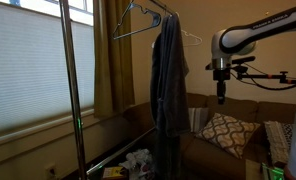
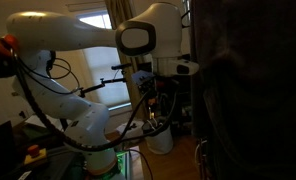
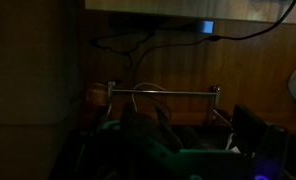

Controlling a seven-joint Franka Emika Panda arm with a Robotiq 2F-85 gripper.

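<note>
In exterior view 1 my gripper [image 1: 221,92] points down at the right, in front of the wall and above the couch. It is small and dark there, so whether it is open or shut cannot be made out. A dark garment [image 1: 170,80] hangs from the rack's top bar, left of the gripper and apart from it in that view. Beside it hang a bluish hanger [image 1: 128,30] and a white hanger [image 1: 192,38], both looking bare. The wrist view is very dark; a metal rail [image 3: 163,93] crosses it above the dark shapes at the bottom.
A rack pole [image 1: 72,80] stands at the left, near the window blind [image 1: 26,70]. Behind the rack is a brown couch [image 1: 198,155] with a patterned pillow [image 1: 228,133]. Exterior view 2 shows a pale bin [image 2: 160,141] on the floor beyond the arm.
</note>
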